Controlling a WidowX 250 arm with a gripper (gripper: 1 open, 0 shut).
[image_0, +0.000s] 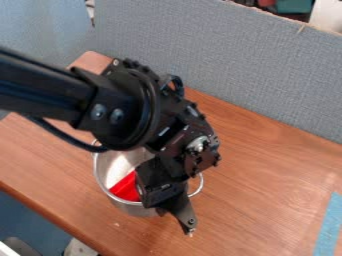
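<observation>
The black arm reaches in from the upper left, and its gripper points down over the right side of a silver metal pot on the wooden table. A red object lies inside the pot, partly covered by the gripper. The near finger extends out past the pot's front right rim. The far side of the gripper is hidden by its own body, so whether it is open or holding anything is unclear.
The wooden table is clear to the right, with a strip of blue tape at its right. A grey padded wall runs along the back.
</observation>
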